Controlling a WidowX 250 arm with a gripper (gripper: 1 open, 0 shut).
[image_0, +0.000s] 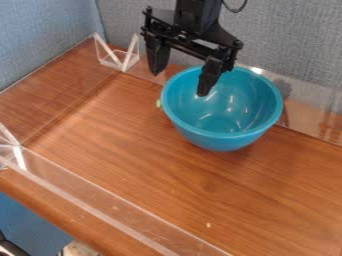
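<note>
My black gripper (179, 67) hangs at the top centre of the camera view, its two fingers spread apart, one over the left rim of a light blue bowl and the other over its inside. The bowl (222, 125) stands on the wooden table (134, 190), right of centre near the back. A small yellowish object, too small to identify, shows at the bowl's left edge, partly hidden.
Clear plastic walls edge the table at the front left (94, 200) and back, with a clear angular piece (118, 55) at the back left. A grey padded wall stands behind. The left and front right of the table are free.
</note>
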